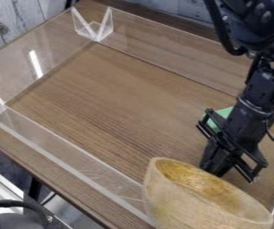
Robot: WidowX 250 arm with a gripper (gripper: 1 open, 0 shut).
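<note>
My black gripper (218,156) reaches down from the right over the wooden bin floor, its tips low at the rim of a large beige bowl (201,204) in the front right corner. It looks shut, with nothing visible between its fingers, though the tips are partly hard to make out against the bowl. A green object (223,114) lies behind the gripper, mostly hidden by it.
The wooden floor (98,89) is clear across the left and middle. Clear plastic walls edge the left and front, with a clear bracket (93,25) at the back left.
</note>
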